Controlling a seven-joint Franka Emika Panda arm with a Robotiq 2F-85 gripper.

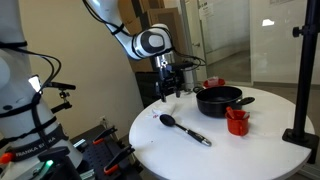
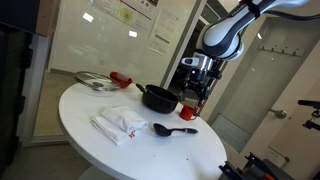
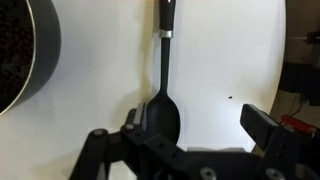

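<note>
A black spoon with a long dark handle (image 1: 186,130) lies flat on the white round table (image 1: 240,155), in front of the pot. The wrist view shows its bowl (image 3: 163,118) lying below and between my spread fingers, with the handle running up the frame. My gripper is open and nothing is held in it. From the side, the gripper (image 1: 168,92) hangs above the table, apart from the spoon. A black pot (image 1: 220,102) stands farther back, and a red cup (image 1: 238,122) is right of the spoon.
A folded white cloth (image 2: 120,122) lies on the table, with a glass lid (image 2: 96,78) and a red item (image 2: 121,78) behind it. A black post (image 1: 300,90) rises at the right. The table's front is clear.
</note>
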